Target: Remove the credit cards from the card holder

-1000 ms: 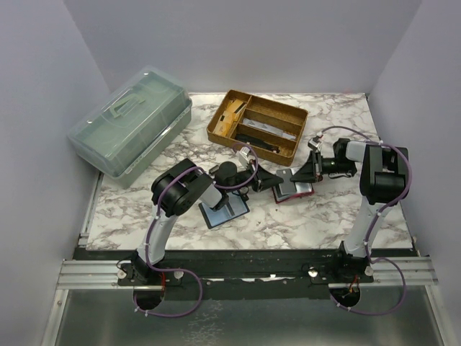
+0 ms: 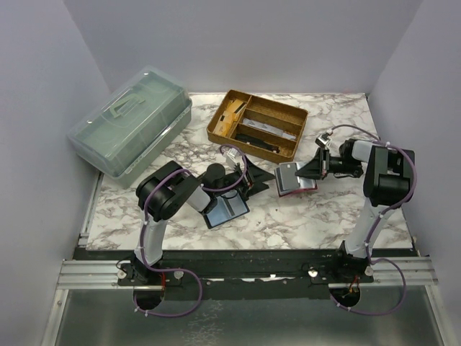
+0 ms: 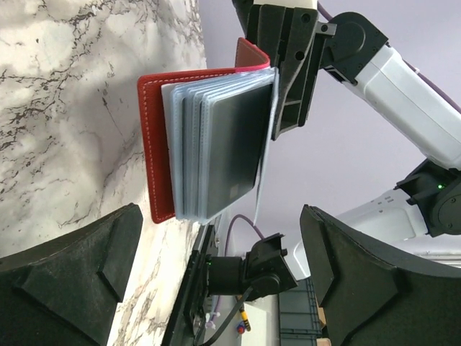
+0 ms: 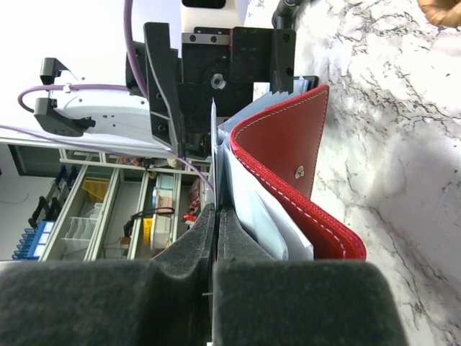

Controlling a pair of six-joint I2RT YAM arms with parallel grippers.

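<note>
The red card holder [image 2: 292, 180], with its clear sleeves [image 3: 191, 144] and a dark card showing, is held up off the table by my right gripper [image 2: 313, 169]. That gripper is shut on it, its fingertips [image 4: 238, 241] at the thin sleeves along the red cover [image 4: 284, 144]. My left gripper [image 2: 259, 180] is open just left of the holder, with nothing between its fingers; in the left wrist view the holder's sleeve edges face it.
A brown divided box [image 2: 288, 112] stands at the back, a clear lidded case [image 2: 126, 115] at the far left. A light-blue item [image 2: 220, 216] lies under the left arm. The table's front middle is mostly bare.
My left gripper has drawn back to the left, away from the holder. My right gripper and the holder have shifted slightly right.
</note>
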